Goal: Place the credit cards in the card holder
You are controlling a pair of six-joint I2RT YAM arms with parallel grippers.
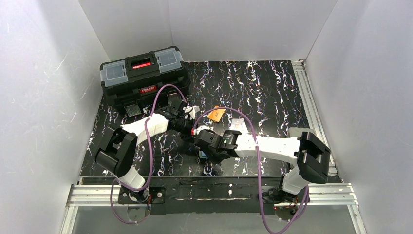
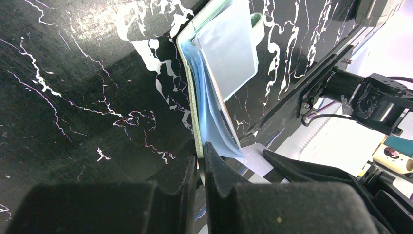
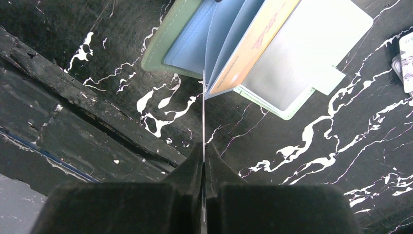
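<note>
The card holder (image 2: 194, 92), with a pale green cover and blue sleeves, stands part open on the dark marbled table. In the left wrist view my left gripper is shut on the edge of its cover. My right gripper is shut on a thin pale card (image 3: 203, 117), seen edge-on in the right wrist view. From the left wrist side, that pale card (image 2: 255, 158) shows at the blue sleeves' edge; how far in it sits, I cannot tell. An orange card (image 3: 260, 41) rests among the holder's sleeves. Overhead, the arms largely cover the holder.
Beyond the arms, another orange card (image 1: 216, 114) and a whitish card pile (image 1: 238, 125) lie on the table. A black toolbox (image 1: 143, 78) occupies the back left. Free table surface (image 1: 272, 92) extends at the back right. The two arms' ends are close together.
</note>
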